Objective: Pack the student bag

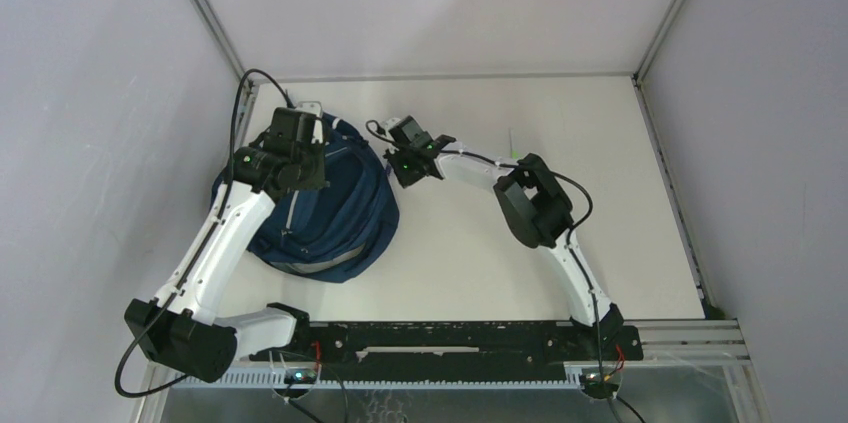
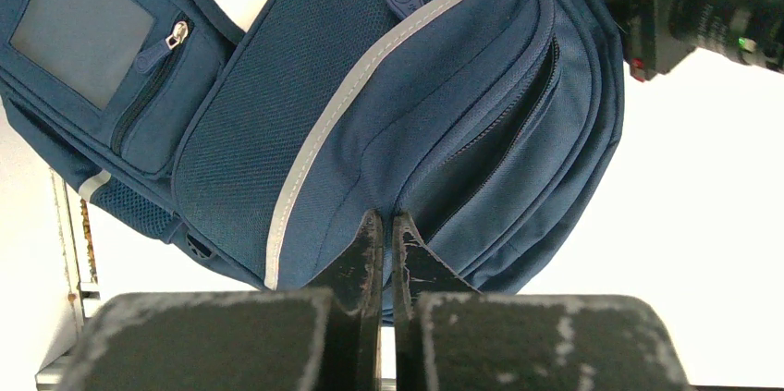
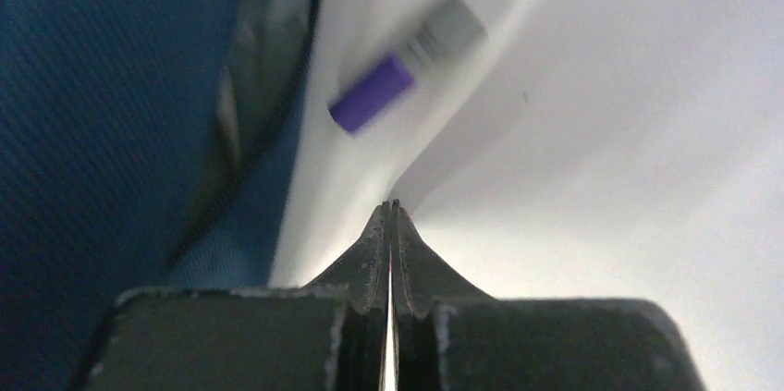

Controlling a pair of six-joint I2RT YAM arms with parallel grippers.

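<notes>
A navy backpack (image 1: 335, 238) lies on the left of the table, filling most of the left wrist view (image 2: 250, 104), with a partly open zip. My left gripper is over the bag, shut, with the navy fabric at the pocket's edge pinched between its fingers. My right gripper is low beside the bag's right side, shut and empty. In the right wrist view, a small blurred object with purple and grey parts (image 3: 370, 95) lies on the white surface between the bag and the open table, above the fingertips in the frame.
The white table (image 1: 500, 253) is mostly clear to the right of the bag, with a thin pale-green item (image 1: 510, 143) behind the right arm. Walls bound the back and both sides.
</notes>
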